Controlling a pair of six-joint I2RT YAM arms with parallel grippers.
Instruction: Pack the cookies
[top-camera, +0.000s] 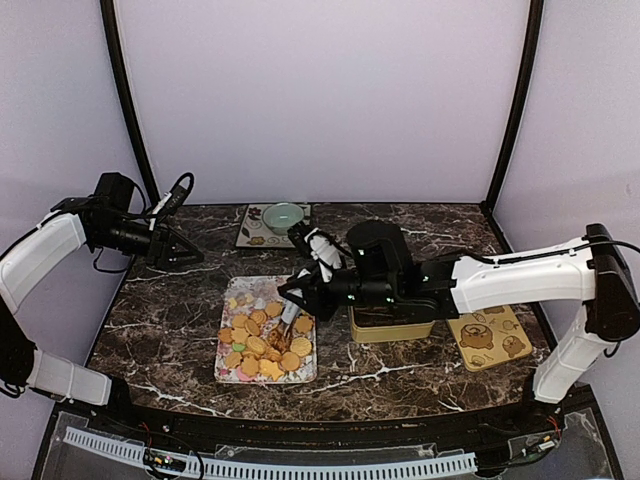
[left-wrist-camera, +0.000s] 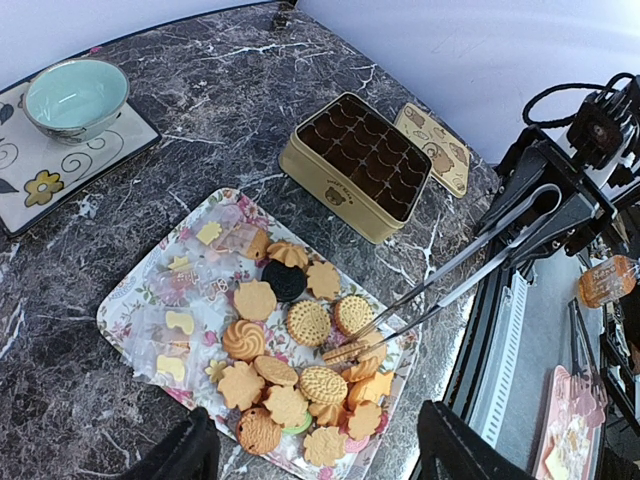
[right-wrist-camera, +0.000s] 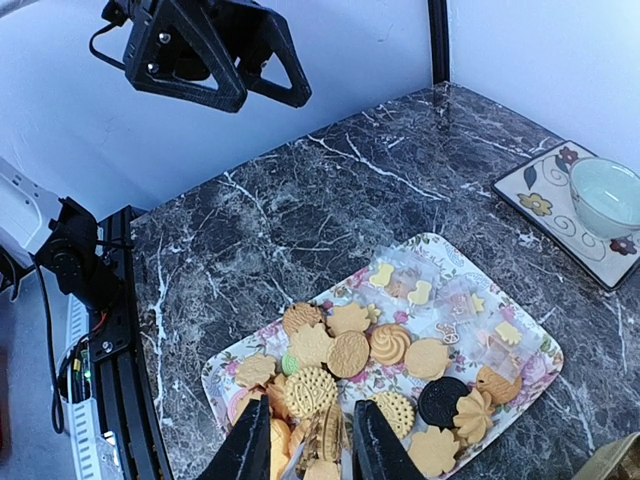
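Note:
A floral tray (top-camera: 226, 300) full of assorted cookies lies at mid-table, several of them round (left-wrist-camera: 309, 323), one dark (left-wrist-camera: 284, 280). Over its near right part hangs my right gripper (top-camera: 308, 292), holding metal tongs (left-wrist-camera: 450, 275). The tongs point down, their tips (left-wrist-camera: 345, 352) among the cookies beside an oval cookie (left-wrist-camera: 323, 384), with a cookie on edge between them. A beige box (left-wrist-camera: 340, 195) with dark compartments stands right of the tray, partly under the right arm. Away to the left, my left gripper (top-camera: 178, 252) is open and empty.
A pale green bowl (top-camera: 283, 216) sits on a patterned board (top-camera: 247, 238) at the back. The bear-patterned lid (top-camera: 492, 337) lies at the far right. Bare marble shows left of the tray and in front of it.

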